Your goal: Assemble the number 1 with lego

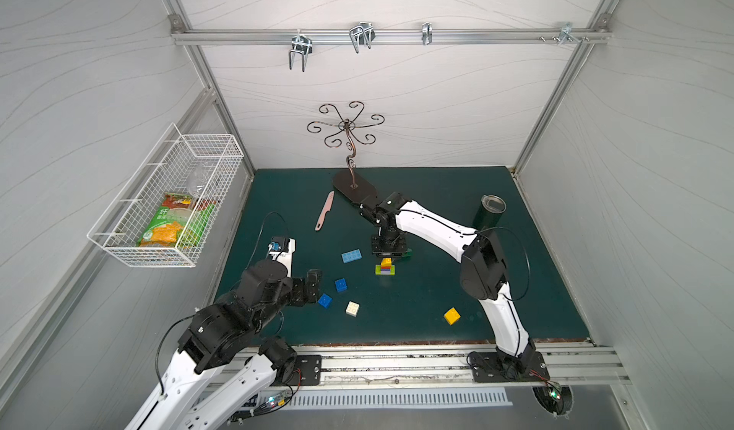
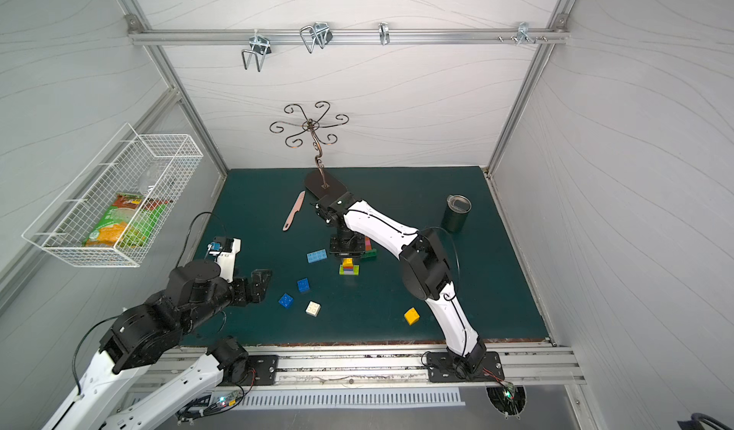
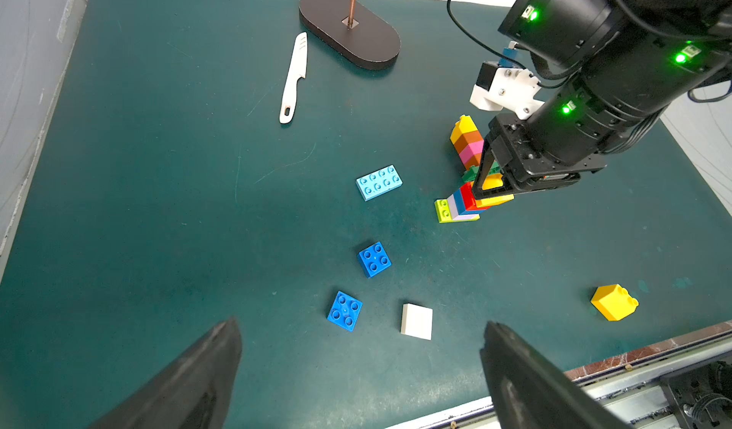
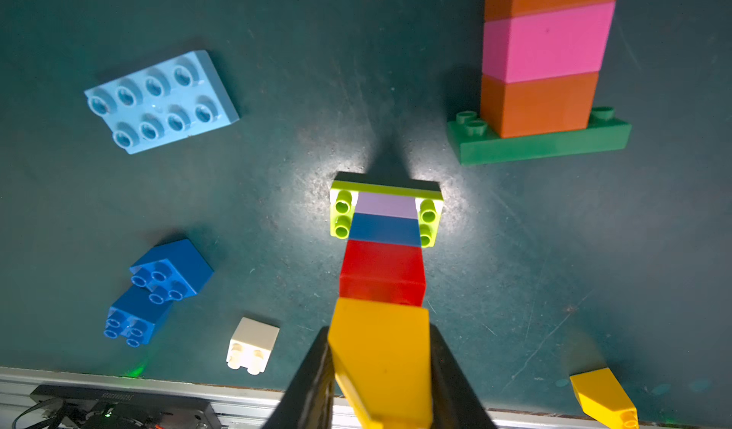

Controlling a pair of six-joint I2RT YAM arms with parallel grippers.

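My right gripper is shut on a yellow brick (image 4: 385,364), its fingers on either side of the brick. The yellow brick sits at the top of a tower of red (image 4: 381,269), blue (image 4: 385,230) and lavender (image 4: 386,204) bricks on a lime base (image 4: 386,188). Behind it to the right stands another tower on a green base, with orange and pink bricks; in the left wrist view its top is yellow (image 3: 463,127). Over at the left, my left gripper hangs open and empty above the table.
Loose on the table lie a light-blue brick (image 3: 379,182), two blue bricks (image 3: 374,259), a white brick (image 3: 417,321) and a yellow brick (image 3: 614,301). Farther back are a knife (image 1: 325,210), a metal stand (image 1: 353,185) and a dark can (image 2: 456,214). The left table area is clear.
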